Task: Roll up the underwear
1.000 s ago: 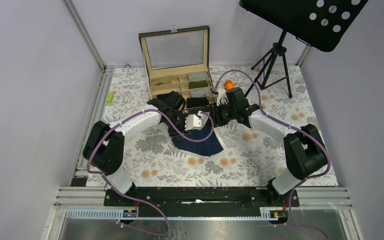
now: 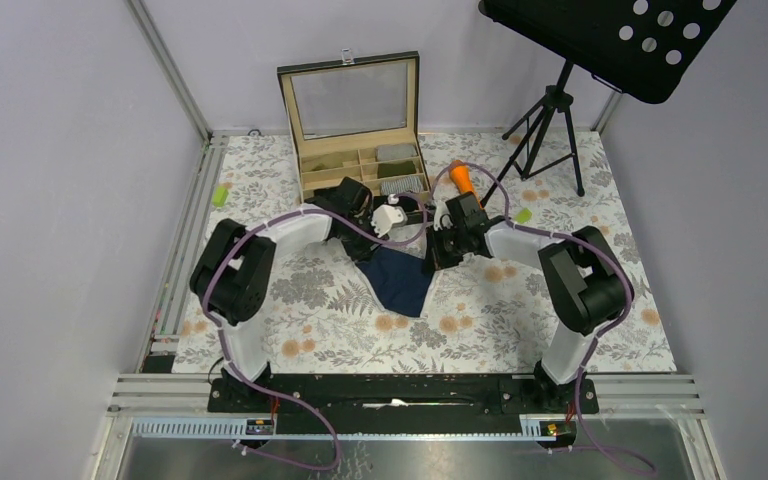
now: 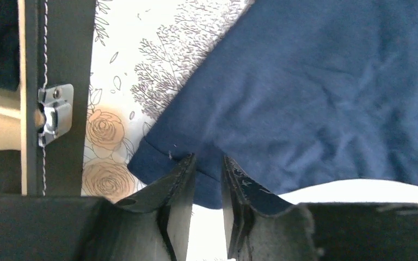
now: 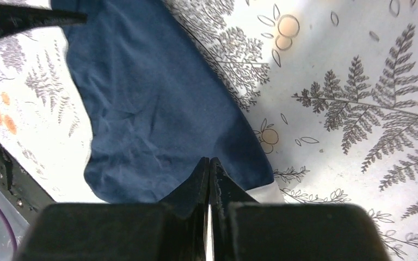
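Observation:
The navy underwear [image 2: 396, 282] with pale edges along its two sides lies on the patterned table, spread out with creases. Both grippers are low at its upper part: my left gripper [image 2: 360, 254] at the left, my right gripper [image 2: 436, 260] at the right. In the left wrist view my left gripper is slightly open over the cloth [image 3: 305, 98], near a folded-looking corner. In the right wrist view my right gripper has its fingertips close together over the cloth [image 4: 152, 109]; whether they grip any fabric is unclear.
An open compartment box [image 2: 348, 144] with folded cloths stands directly behind the underwear. An orange object [image 2: 462, 178] and a black stand [image 2: 558, 100] are at the back right. Free table lies in front and to both sides.
Both grippers have moved: the left toward the back and down since about a second ago, the right down. The cloth's lower edge has shifted and its outline has narrowed.

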